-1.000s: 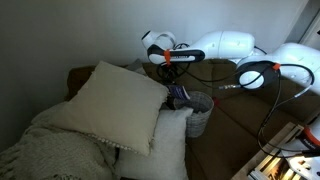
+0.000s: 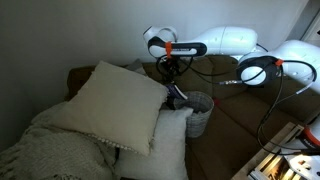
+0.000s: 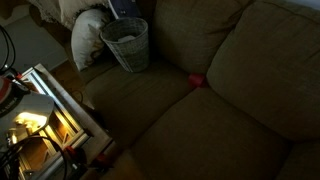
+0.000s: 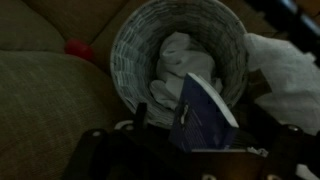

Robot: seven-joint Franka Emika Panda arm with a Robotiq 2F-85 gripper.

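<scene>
A dark blue and white boxy item (image 4: 203, 112) stands upright in the wrist view, in front of the basket's rim. My open gripper has its dark fingers on either side of this item; whether they touch it is unclear in the dim light. Exterior view 1 has the gripper (image 2: 169, 73) just above the blue item (image 2: 177, 92), by the pillows. A grey woven basket (image 2: 198, 115) stands beside the item on the sofa. White cloth (image 4: 184, 62) lies inside the basket.
A large cream pillow (image 2: 112, 105) leans left of the item, with a lighter pillow (image 2: 160, 148) below it. Something small and red (image 3: 197, 80) sits at the seat crease. The brown sofa seat (image 3: 215, 130) is mostly clear.
The arm has shifted only slightly over the last second, with the gripper staying just above the blue item. Basket and pillows look unmoved.
</scene>
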